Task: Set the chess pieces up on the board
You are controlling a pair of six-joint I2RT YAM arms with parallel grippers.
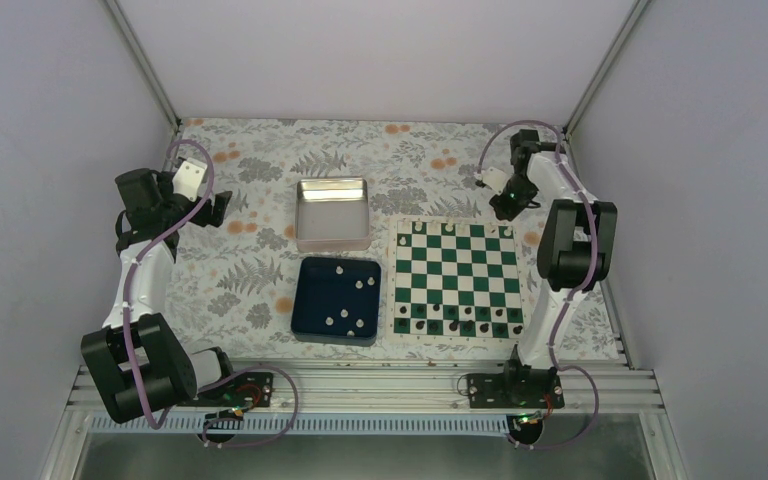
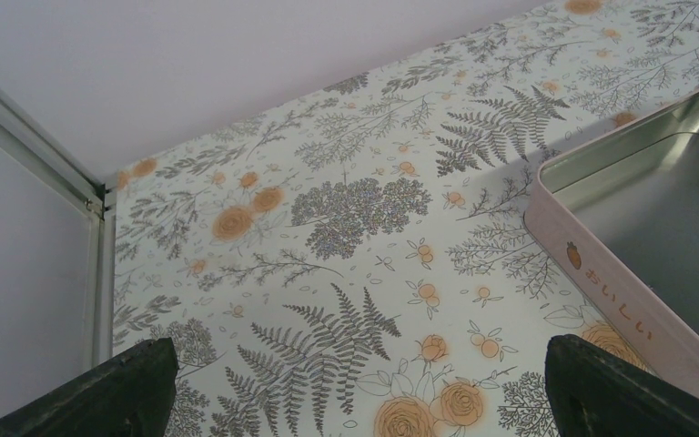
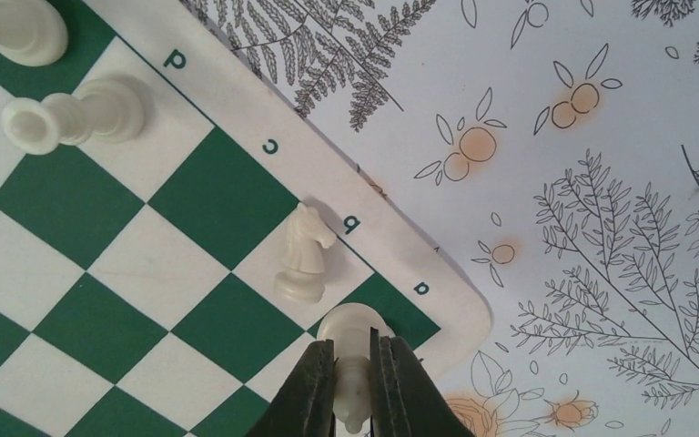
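The green and white chess board [image 1: 457,285] lies at right centre, dark pieces [image 1: 436,308] along its near rows and white pieces [image 1: 448,228] along its far edge. My right gripper is shut on a white piece [image 3: 353,319], its wide base pointing away from me; its type I cannot tell. It hangs over the board's corner by letter a, partly hiding that square. Beside it lies a white knight [image 3: 305,241] on its side by letter b, and another white piece [image 3: 100,109] stands by letter d. At the far left, my left gripper [image 1: 222,208] is open and empty.
Several white pieces [image 1: 344,315] sit inside the dark blue tray [image 1: 295,300], left of the board. Behind that tray is an empty-looking pink-rimmed metal tin [image 1: 333,243]. Patterned cloth lies free between the left arm and the tin.
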